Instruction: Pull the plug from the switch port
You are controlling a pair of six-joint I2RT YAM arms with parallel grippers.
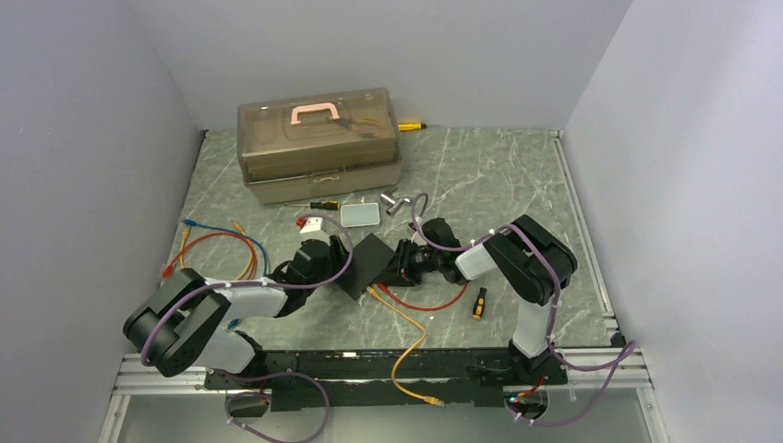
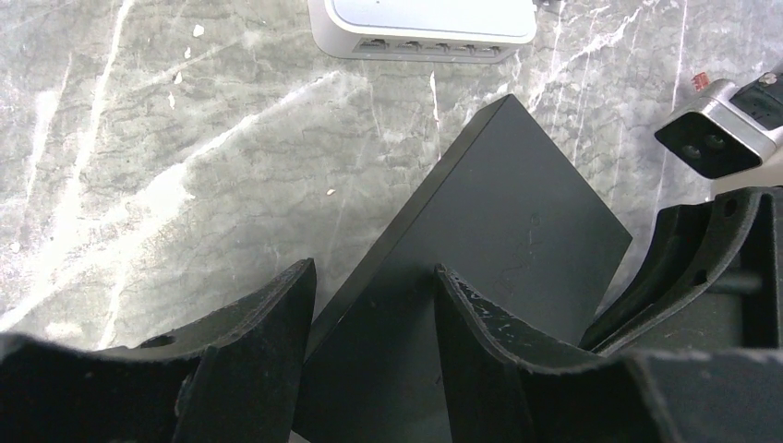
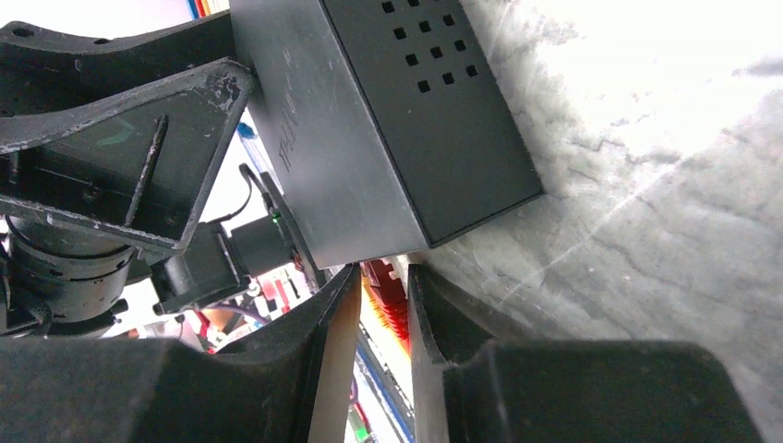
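Note:
A black box-shaped switch (image 1: 369, 263) lies turned like a diamond between the two arms. My left gripper is at one end of it; the fingers stand apart, with the box between and beyond them, and whether they press on it is unclear. Over at the opposite side is my right gripper, its fingers a small gap apart. A red plug (image 3: 383, 281) shows in that gap at the switch's lower edge, its red cable (image 1: 429, 307) trailing on the table; firm contact cannot be made out. Beside it a yellow cable (image 1: 406, 318) leads from the switch.
A small white switch (image 2: 429, 28) is behind the black one. The toolbox (image 1: 319, 152) stands at the back left. Loose cables (image 1: 226, 235) lie left, a screwdriver (image 1: 479, 303) right. The back right of the table is clear.

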